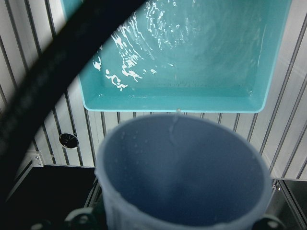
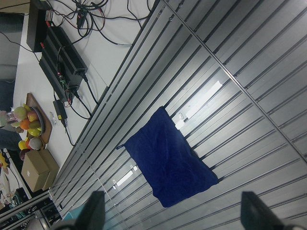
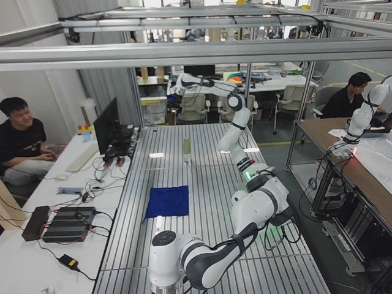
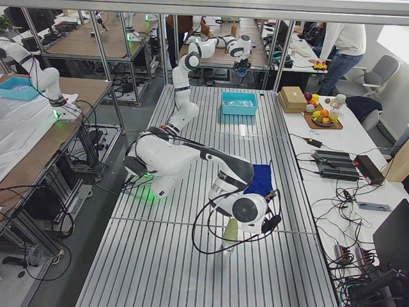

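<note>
A blue-grey cup (image 1: 182,167) with droplets on it fills the lower left wrist view; my left gripper (image 4: 241,66) is shut on it, beyond the far table end in the camera right view. A turquoise bin (image 1: 182,57) of water lies past the cup. A green-topped bottle (image 3: 187,146) stands upright on the slatted table (image 3: 153,251). Above it and toward the far end, my right gripper (image 3: 174,104) is raised, open and empty, fingertips apart in the right wrist view. A blue cloth (image 2: 168,163) lies flat mid-table.
A side desk (image 4: 323,236) along the table holds cables, power units, a monitor, boxes (image 4: 291,101) and a fruit plate (image 4: 324,121). Both arms' links stand along one table edge. Much of the slatted surface is bare. People sit beside the neighbouring desks.
</note>
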